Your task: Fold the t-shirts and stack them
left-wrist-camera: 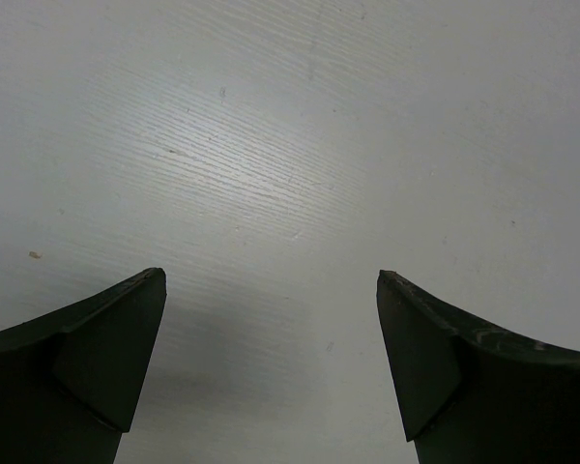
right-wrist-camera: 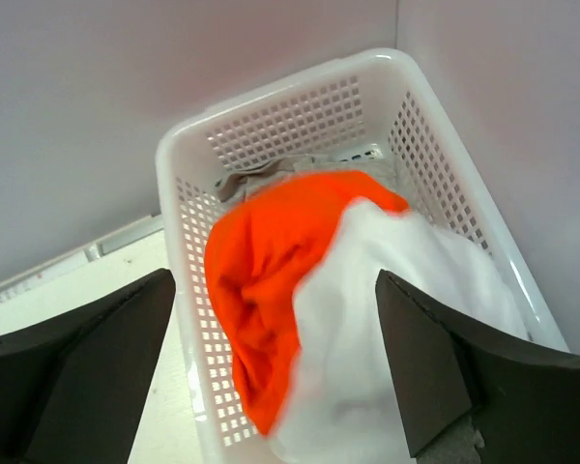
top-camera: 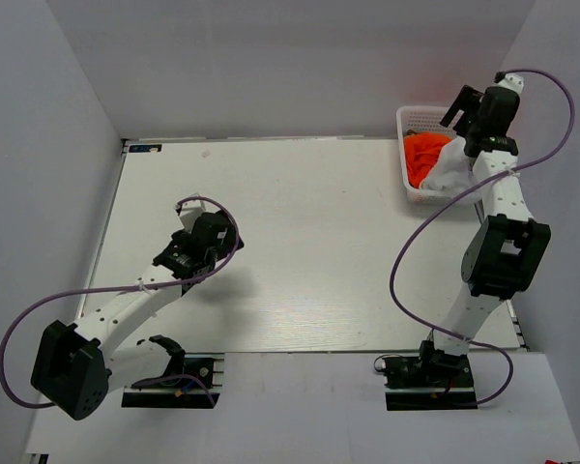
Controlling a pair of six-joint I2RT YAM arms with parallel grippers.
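Inside the white basket at the table's far right corner lie an orange shirt (top-camera: 423, 157) and a white shirt (top-camera: 449, 171), loosely heaped side by side. In the right wrist view the orange cloth (right-wrist-camera: 282, 242) and white cloth (right-wrist-camera: 358, 309) overlap, with grey cloth (right-wrist-camera: 271, 172) showing behind them. Over the basket, my right gripper is open above the shirts, its fingers apart. My left gripper stands open over bare table at the left, nothing between its fingers.
The perforated basket (right-wrist-camera: 177, 208) stands close to the back and right walls. The middle of the table (top-camera: 300, 251) is clear. A purple cable (top-camera: 406, 253) loops beside the right arm.
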